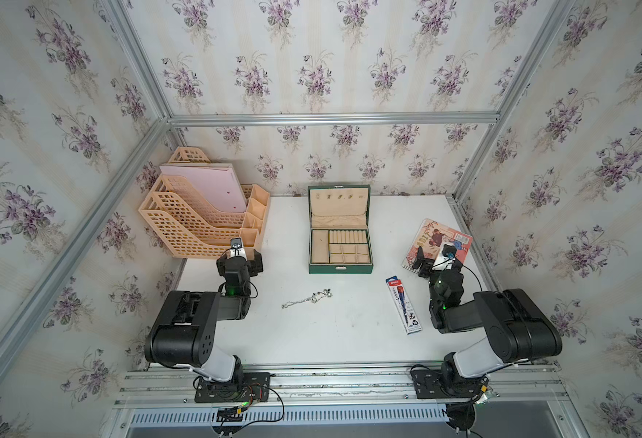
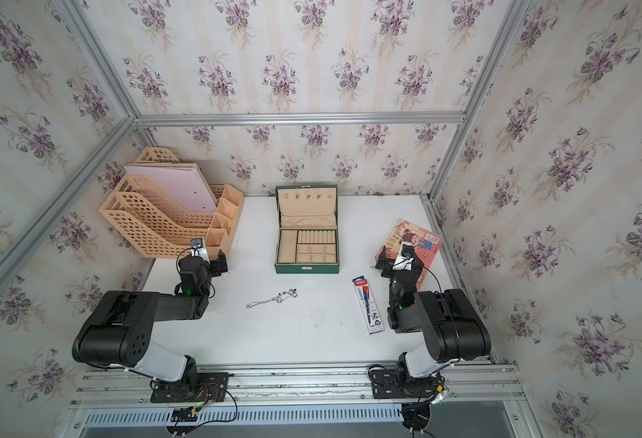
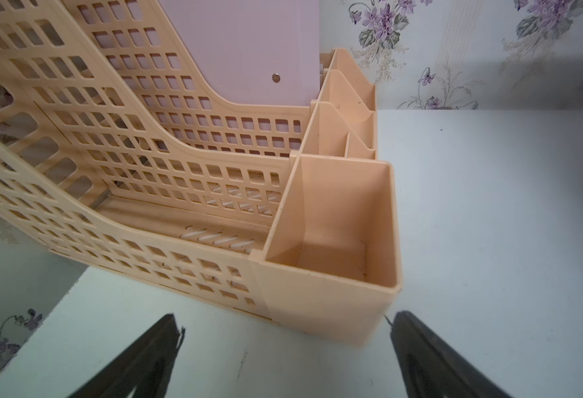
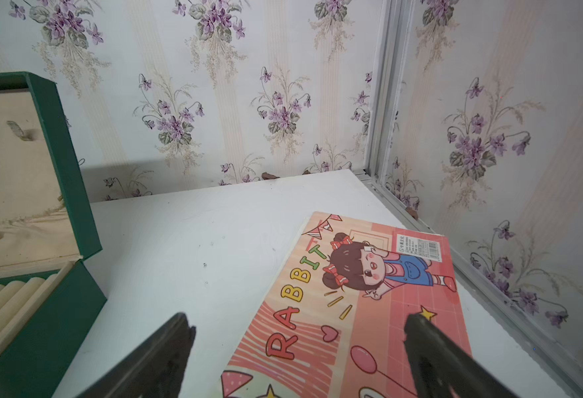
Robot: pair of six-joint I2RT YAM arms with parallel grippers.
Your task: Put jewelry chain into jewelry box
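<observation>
A silvery jewelry chain (image 1: 307, 298) lies stretched out on the white table, in front of the jewelry box and a little to its left. The green jewelry box (image 1: 340, 268) stands at the middle back with its lid (image 2: 306, 203) raised, showing beige compartments. Left of the chain, my left gripper is open and empty, facing the organizer. On the other side, my right gripper is open above the notebook, nothing between its fingers. In the right wrist view, only the right part of the box (image 4: 52, 318) shows.
A peach lattice organizer (image 3: 331, 298) holding a pink folder (image 1: 207, 186) fills the back left. At the right lie a boxed pen-like package (image 1: 404, 305) and a pink RABBIT notebook (image 4: 371, 298). Around the chain the table is clear.
</observation>
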